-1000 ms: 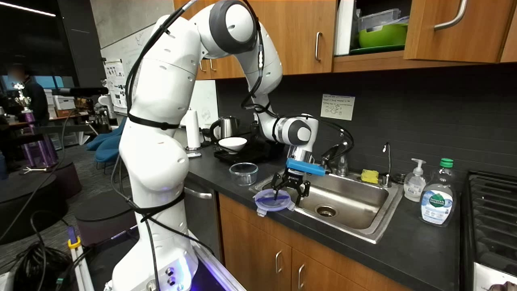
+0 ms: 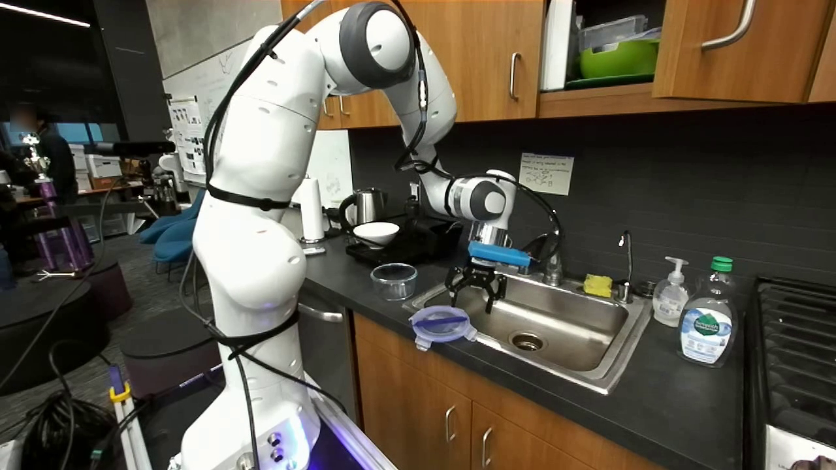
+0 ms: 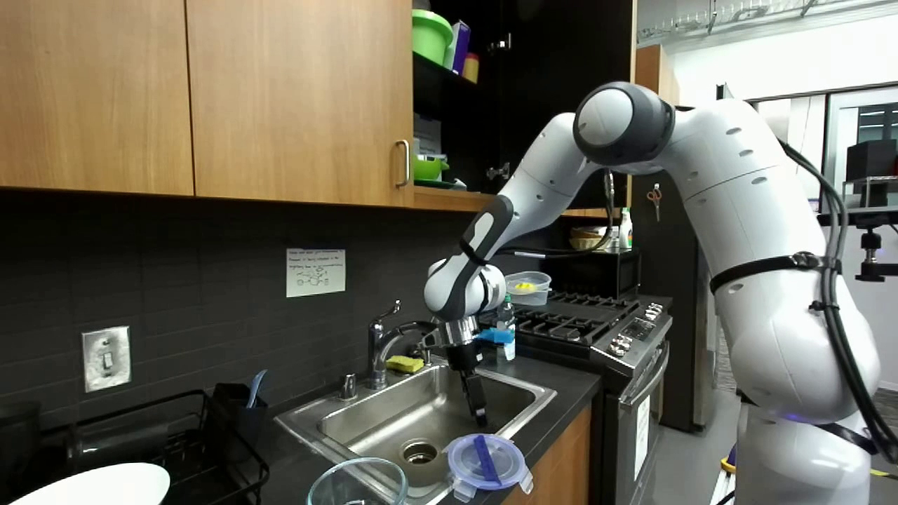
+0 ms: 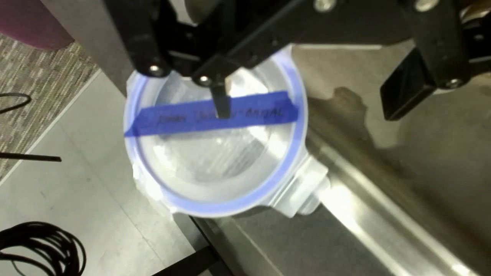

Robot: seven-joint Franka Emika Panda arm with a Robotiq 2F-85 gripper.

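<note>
A round clear lid (image 2: 441, 330) with a pale blue seal and a strip of blue tape lies at the sink's front left edge, partly over the counter. My gripper (image 2: 475, 297) is open above the left part of the sink, just behind the lid, and holds nothing. In the wrist view one finger of the gripper overlaps the lid's blue tape (image 4: 211, 113), while the other is over the sink basin. A clear glass bowl (image 2: 394, 281) stands on the counter left of the lid, empty as far as I can see.
The steel sink (image 2: 619, 356) has a faucet (image 3: 379, 345) and a yellow sponge (image 2: 597, 285) at its back. A soap pump (image 2: 671, 297) and a dish soap bottle (image 2: 707, 325) stand to the right, before the stove. A white bowl (image 2: 376, 232) rests by the drying rack.
My gripper has risen a little and shifted back, away from over the lid. The lid and the glass bowl have stayed in place.
</note>
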